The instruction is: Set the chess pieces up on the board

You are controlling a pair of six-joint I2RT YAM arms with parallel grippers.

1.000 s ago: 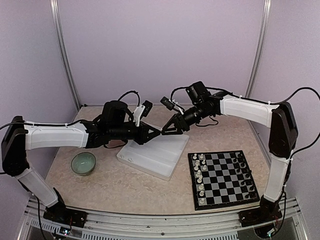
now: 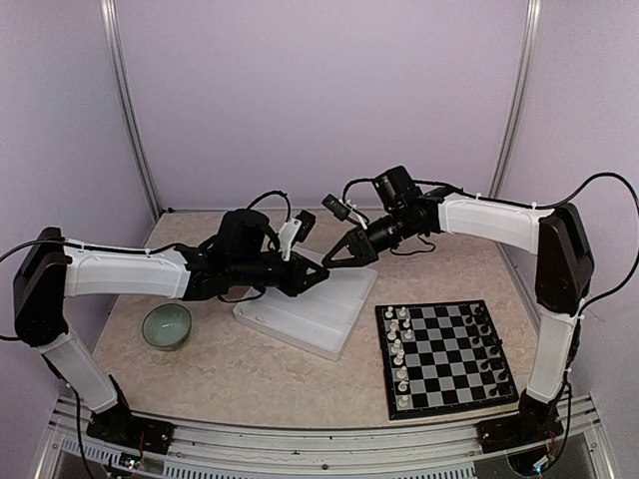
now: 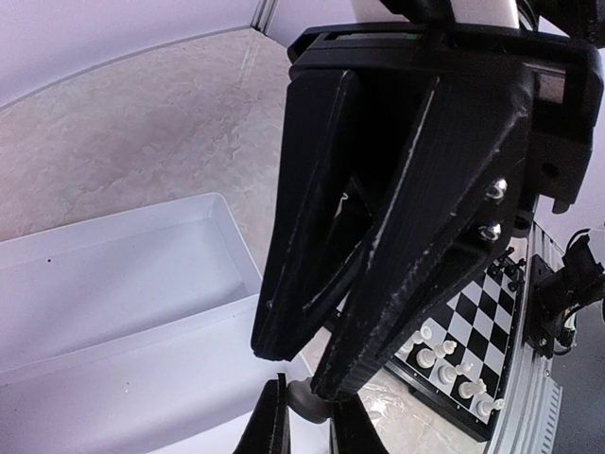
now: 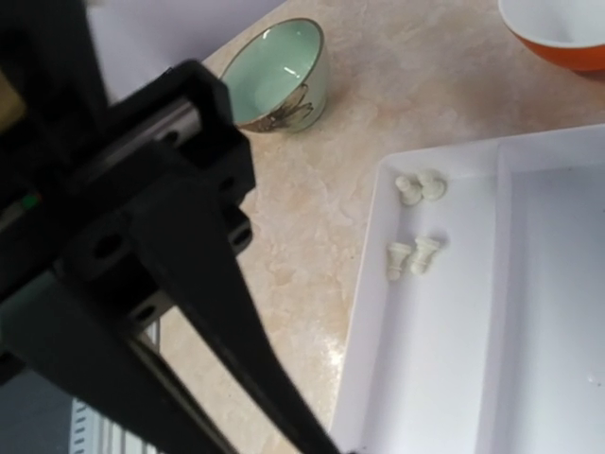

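Note:
Over the white tray (image 2: 290, 319) my two grippers meet. My left gripper is shut on a white chess piece (image 3: 304, 402), seen at the bottom of the left wrist view. My right gripper (image 2: 334, 257) has its fingertips at that piece; whether they grip it is unclear. The chessboard (image 2: 449, 369) lies at the right, with white pieces along its left side and dark pieces along its right. Several white pieces (image 4: 422, 253) lie in a tray compartment in the right wrist view.
A green bowl (image 2: 167, 325) stands left of the tray. An orange bowl (image 4: 558, 43) shows in the right wrist view. The table front between green bowl and board is clear.
Over the last second my left gripper has moved slightly right and down, up to my right gripper's fingertips. The right arm has shifted very little.

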